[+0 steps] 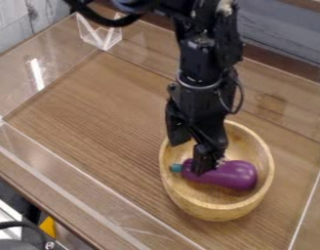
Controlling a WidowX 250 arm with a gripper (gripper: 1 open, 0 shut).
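Observation:
My black gripper [194,145] hangs from above over a round tan bowl [221,206], its open fingers reaching down inside near the bowl's left and middle part. A purple toy eggplant [230,175] with a teal stem lies in the bowl, just under and to the right of the fingertips. Whether a fingertip touches it I cannot tell.
The wooden table [85,117] is clear on the left. A clear plastic holder [100,29] stands at the back left. A grey wall edge runs along the back right, and dark cables lie at the lower left corner.

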